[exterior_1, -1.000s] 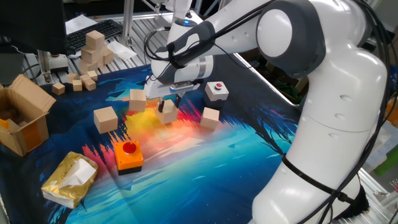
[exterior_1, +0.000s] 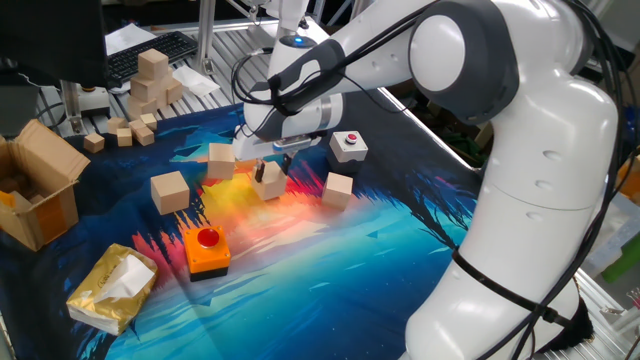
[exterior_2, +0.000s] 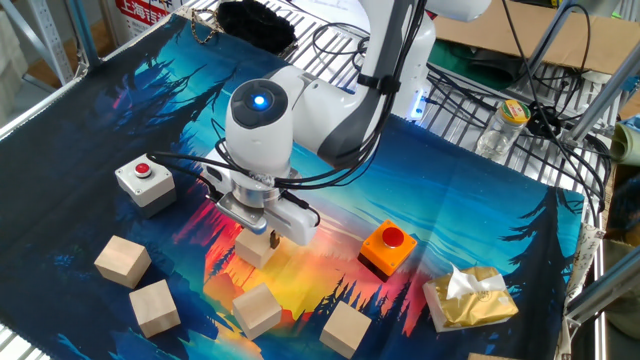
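Observation:
My gripper (exterior_1: 273, 167) points down over the middle of the table, its dark fingers on either side of a wooden block (exterior_1: 270, 186). Whether the pads press on that block or stand a little apart cannot be made out. In exterior view 2 the hand covers much of the same block (exterior_2: 254, 250), and one dark fingertip (exterior_2: 275, 240) shows beside it. Other wooden blocks lie around it: one (exterior_1: 221, 161) behind to the left, one (exterior_1: 170, 193) farther left, and one (exterior_1: 337, 190) to the right.
An orange box with a red button (exterior_1: 207, 252) and a tissue pack (exterior_1: 113, 290) sit toward the front left. A grey box with a red button (exterior_1: 348, 148) stands right of the hand. A cardboard box (exterior_1: 40, 190) and stacked blocks (exterior_1: 153, 88) occupy the left and back.
Hand and block between the fingers sit very slightly lower in the view than a second ago. Everything else looks the same.

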